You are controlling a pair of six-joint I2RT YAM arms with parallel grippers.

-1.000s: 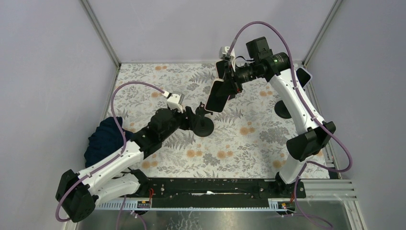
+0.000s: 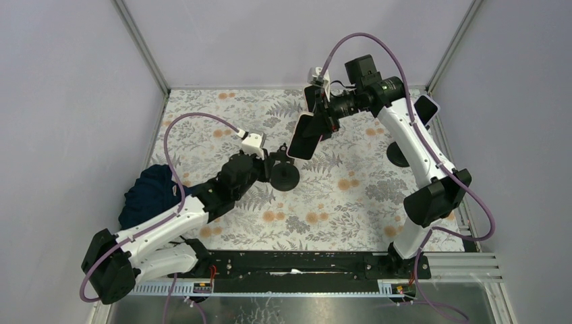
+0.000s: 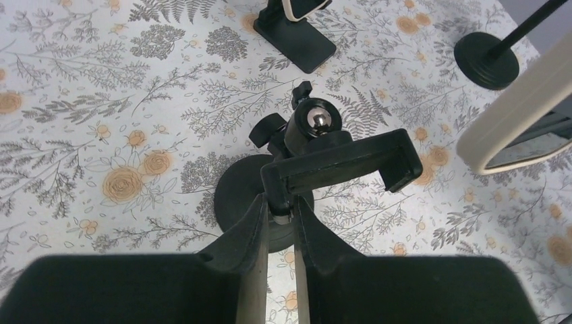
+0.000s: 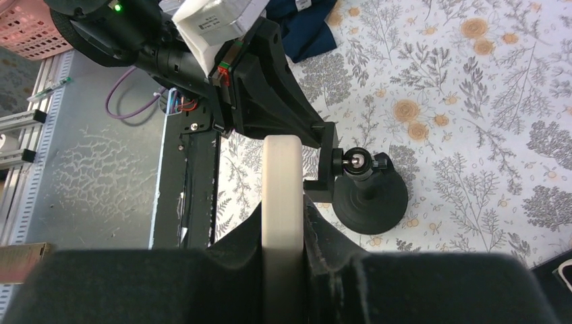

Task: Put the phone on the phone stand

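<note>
My right gripper is shut on a white-framed phone, held above and right of a black phone stand. The phone's pale edge shows between the right fingers, and it appears at the right of the left wrist view. The stand has a round base, a ball joint and a bracket cradle. My left gripper has its fingertips close together on the near end of that cradle, apparently gripping it.
Other phone stands stand at the back and at the right. Dark cloth lies at the left. The floral surface in front is clear.
The left arm has moved slightly right to the stand's cradle, which now shows turned a little. The right gripper and phone have barely moved.
</note>
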